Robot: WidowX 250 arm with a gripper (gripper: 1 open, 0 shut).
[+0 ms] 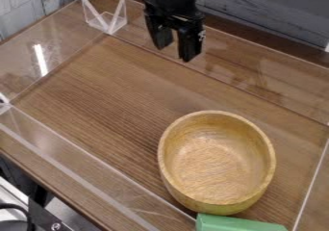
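My dark gripper (175, 40) hangs at the top centre of the camera view, over the back of the wooden table (96, 100). It is open, with no object visible between its fingers. A large pale yellow, rounded bowl (215, 156) sits at the front right of the table.
A clear plastic or wire piece (106, 13) stands at the back left, left of the gripper. A green object (238, 223) lies at the bottom right, below the bowl. The middle and left of the table are otherwise clear.
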